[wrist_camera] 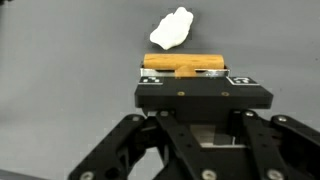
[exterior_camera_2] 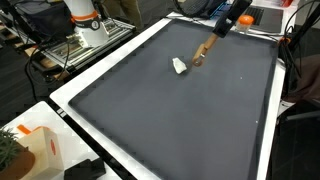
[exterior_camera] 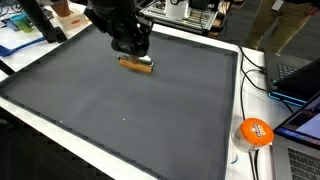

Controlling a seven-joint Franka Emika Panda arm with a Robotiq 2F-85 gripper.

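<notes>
A brown wooden T-shaped piece (exterior_camera_2: 204, 48) is held by my gripper, which is shut on its short stem. The crossbar of the wooden piece (wrist_camera: 184, 62) sticks out past the fingertips in the wrist view. Close by on the grey mat lies a small white object (wrist_camera: 172, 28), apart from the bar in the wrist view. From exterior view 2, the white object (exterior_camera_2: 179, 65) is left of the wooden piece. The wooden piece (exterior_camera: 135, 66) partly covers it in exterior view 1. Whether the wood touches the mat is hard to tell.
The grey mat (exterior_camera: 180, 125) is otherwise largely bare. An orange-topped white container (exterior_camera: 253, 134) stands beyond its right edge, near a laptop (exterior_camera: 300, 157). Cables lie along that side. Several tools and boxes (exterior_camera: 30, 30) sit off the mat's far left.
</notes>
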